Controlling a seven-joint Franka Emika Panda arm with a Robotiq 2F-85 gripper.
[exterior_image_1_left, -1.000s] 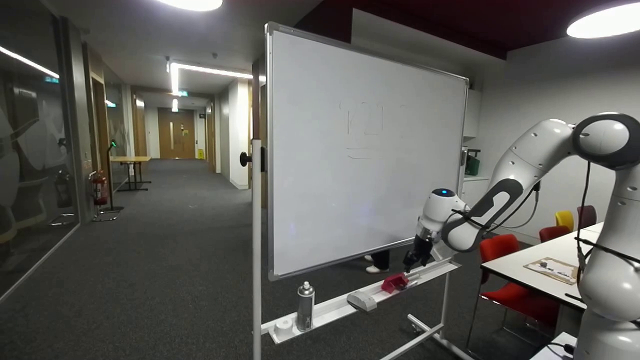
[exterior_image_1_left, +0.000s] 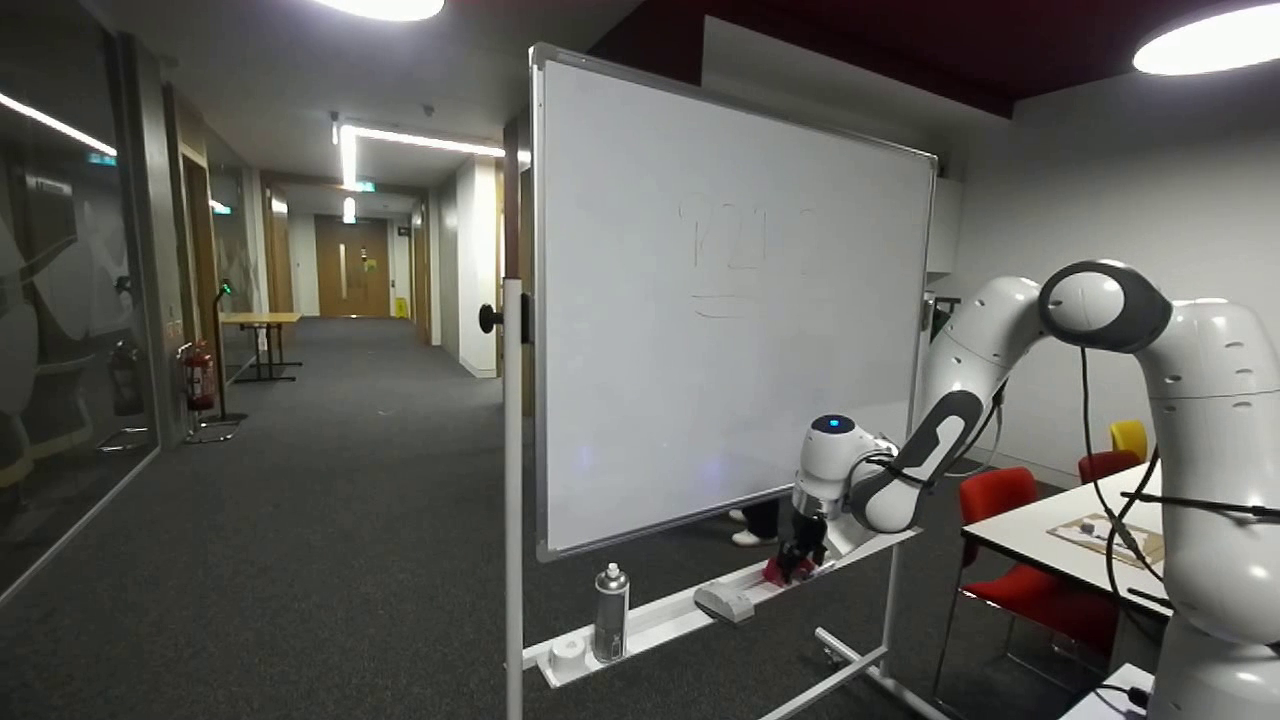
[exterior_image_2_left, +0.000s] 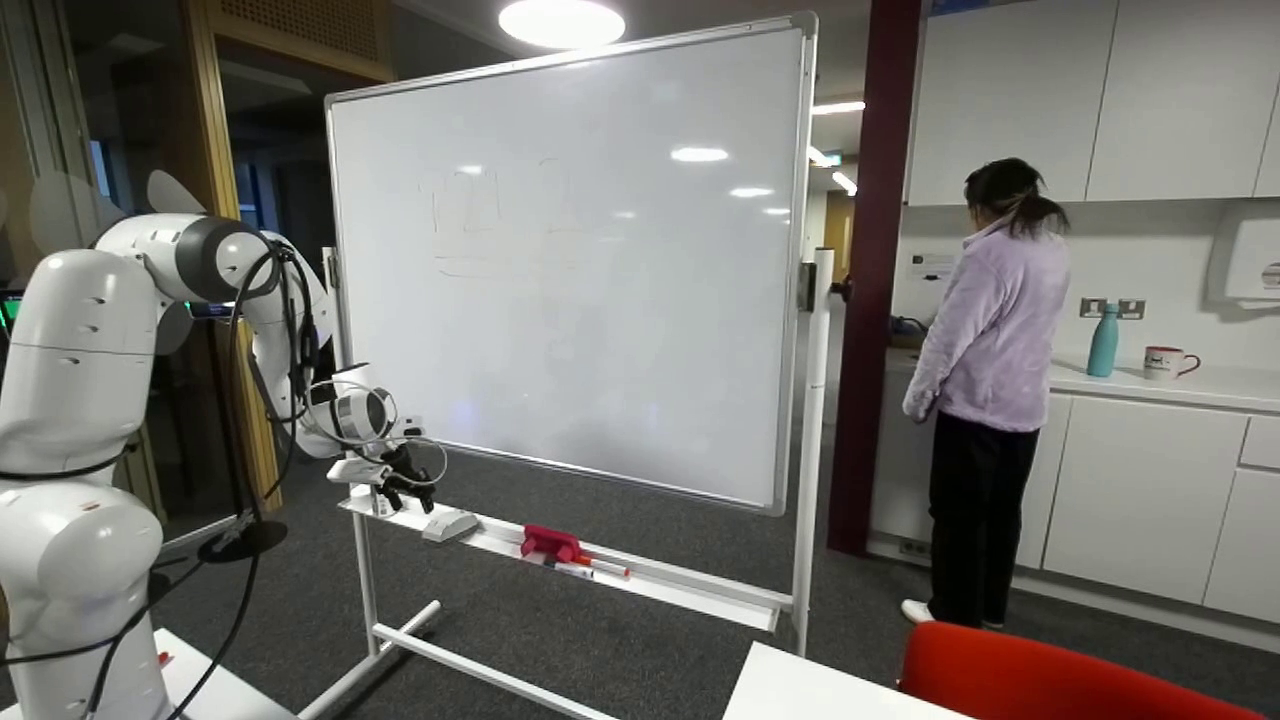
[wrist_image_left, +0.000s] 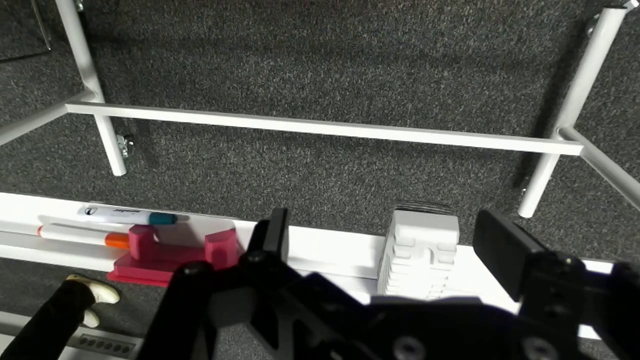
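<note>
My gripper is open over the whiteboard tray (wrist_image_left: 330, 247). In the wrist view a grey-white ribbed eraser (wrist_image_left: 426, 231) appears between my spread fingers, closer to the right one; I cannot tell that either touches it. To the left on the tray is a red holder (wrist_image_left: 162, 261), partly behind my left finger. Beside it lie a white marker with an orange cap (wrist_image_left: 81, 235) and one with a teal cap (wrist_image_left: 123, 215). The whiteboard (exterior_image_1_left: 732, 300) carries faint dark strokes (exterior_image_1_left: 726, 246) in its upper middle.
A spray can (exterior_image_1_left: 612, 612) and a small white roll (exterior_image_1_left: 567, 655) stand at one end of the tray. The stand's crossbar (wrist_image_left: 324, 125) runs low near the floor. A person (exterior_image_2_left: 996, 360) stands at the counter behind the board.
My arm has moved left along the tray and lower, from right of the red holder toward the eraser. The things on the tray look unmoved.
</note>
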